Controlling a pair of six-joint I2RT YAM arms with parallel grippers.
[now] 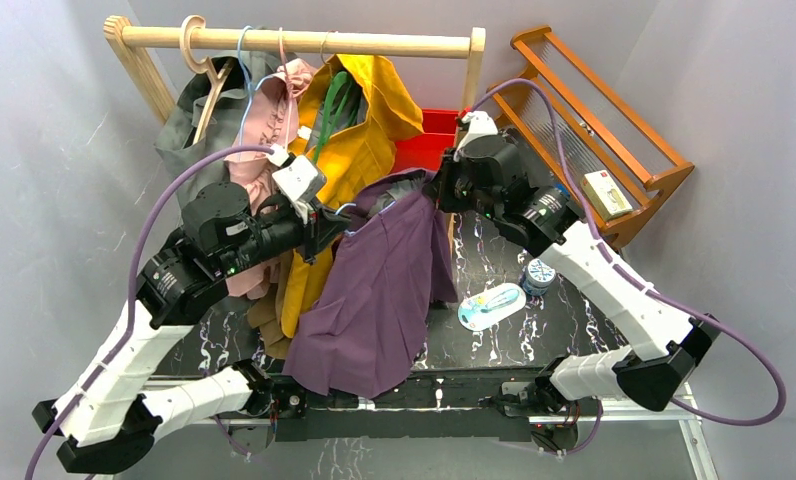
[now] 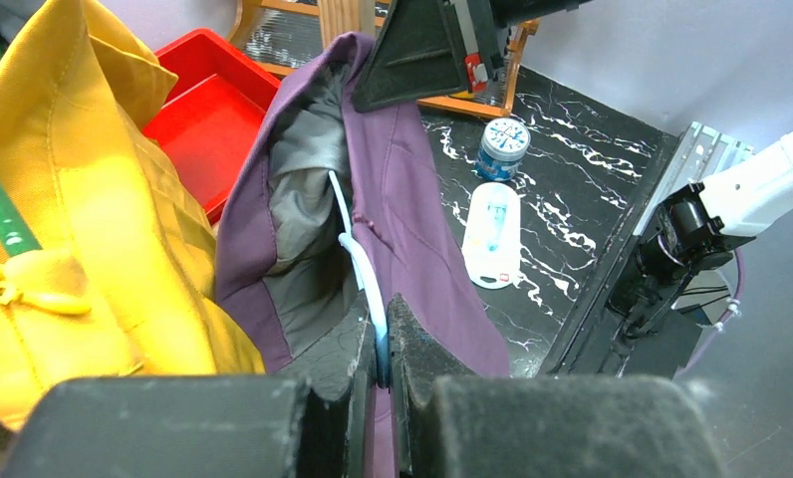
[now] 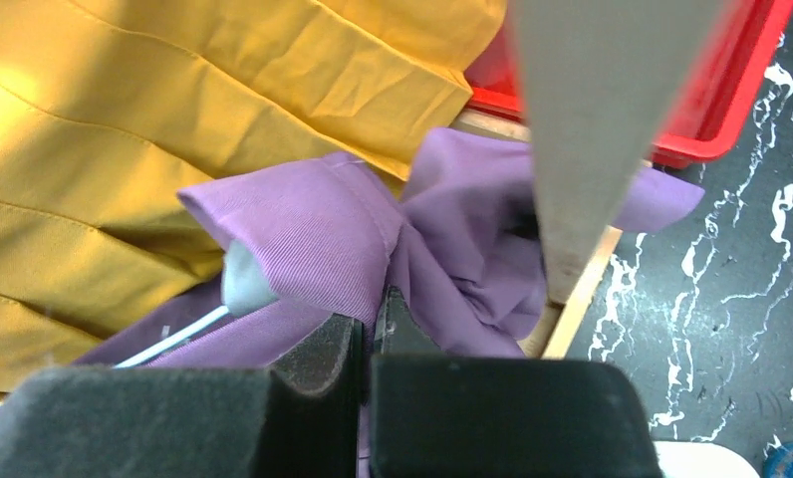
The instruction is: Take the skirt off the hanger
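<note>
The purple skirt (image 1: 379, 285) hangs between my two arms, its grey-lined waist gaping toward the left wrist camera. My left gripper is shut on the light blue hanger (image 2: 366, 271), whose bar runs into the skirt's opening. In the right wrist view, my right gripper is shut on a bunched fold of the skirt's waist. A stretch of the blue hanger (image 3: 178, 337) shows there, running left out of the cloth. The hanger's far end is hidden inside the skirt.
A wooden rack (image 1: 304, 40) holds grey, pink and yellow garments (image 1: 364, 130) close behind. Its right post stands beside my right gripper. A red tray (image 1: 434, 140), a wooden shelf (image 1: 614, 130), a jar (image 1: 538, 277) and a white package (image 1: 491, 306) are to the right.
</note>
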